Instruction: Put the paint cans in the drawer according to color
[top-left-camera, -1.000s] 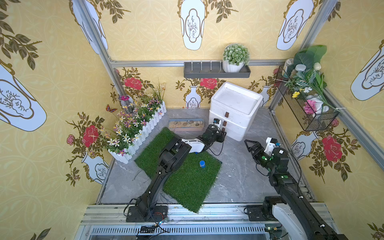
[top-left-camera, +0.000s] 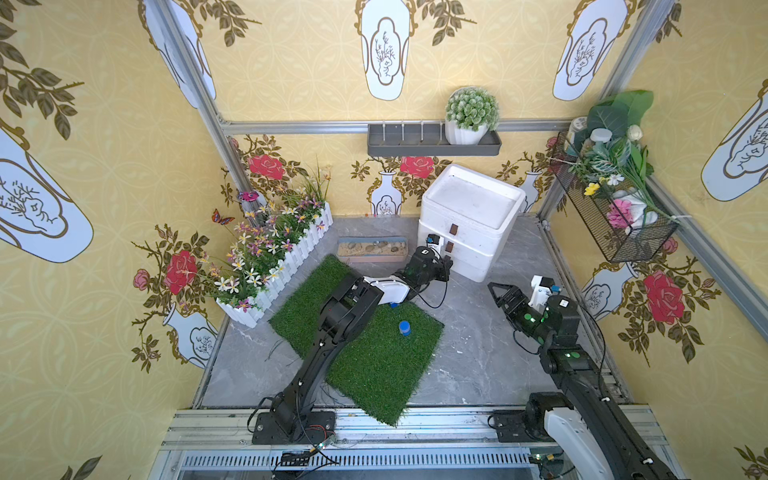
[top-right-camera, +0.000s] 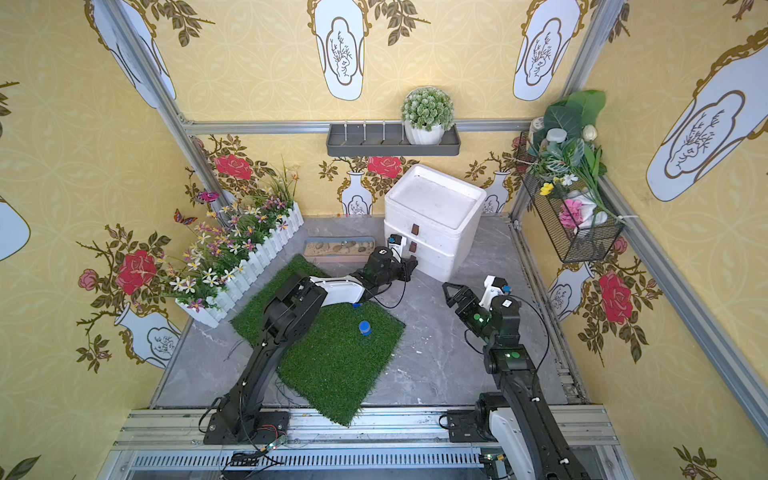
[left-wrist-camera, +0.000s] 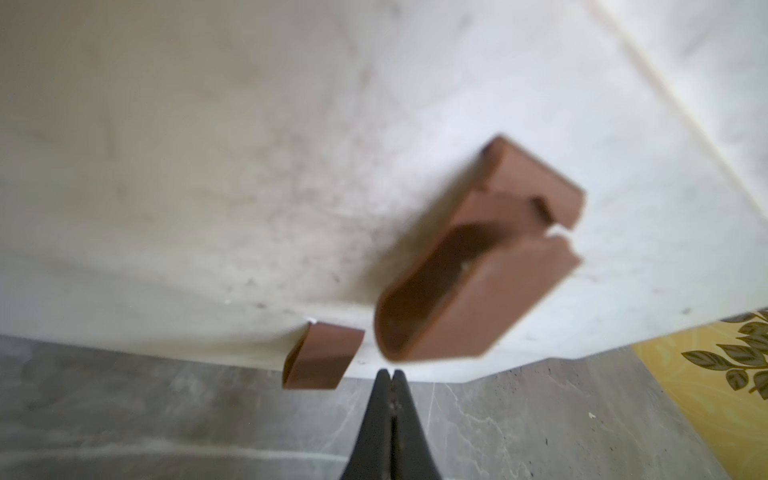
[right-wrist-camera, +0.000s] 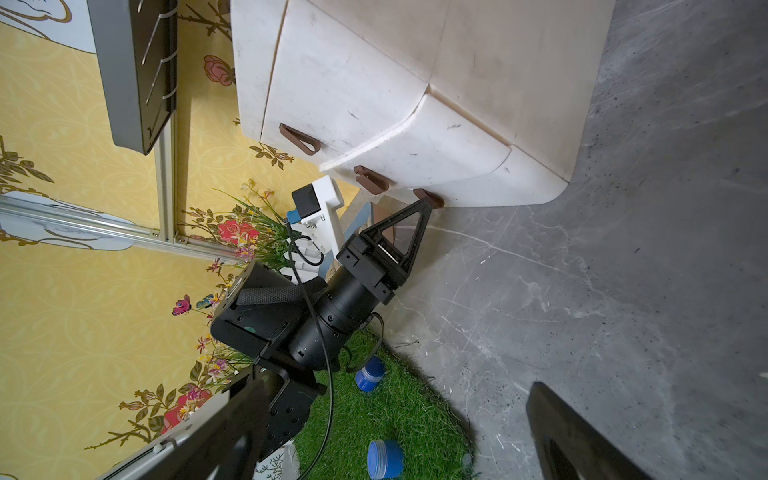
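The white drawer unit (top-left-camera: 472, 209) stands at the back, its drawers closed. Brown loop handles stick out from its front; in the left wrist view a larger handle (left-wrist-camera: 480, 272) and a lower handle (left-wrist-camera: 324, 356) show. My left gripper is shut below and between them, nothing in its fingers; both handles lie outside. Two blue paint cans are on the grass mat: one blue can (right-wrist-camera: 385, 459) in the open, another blue can (right-wrist-camera: 369, 373) by the left arm, mostly hidden from above. My right gripper stands open and empty, right of the unit's front.
The green grass mat (top-left-camera: 384, 376) covers the front left of the grey table. A flower planter (top-left-camera: 276, 272) lines the left side and a shallow box (top-left-camera: 372, 249) sits behind the mat. Bare table (top-left-camera: 480, 360) lies between the arms. A wire basket (top-left-camera: 624, 228) hangs at right.
Right arm nearly still.
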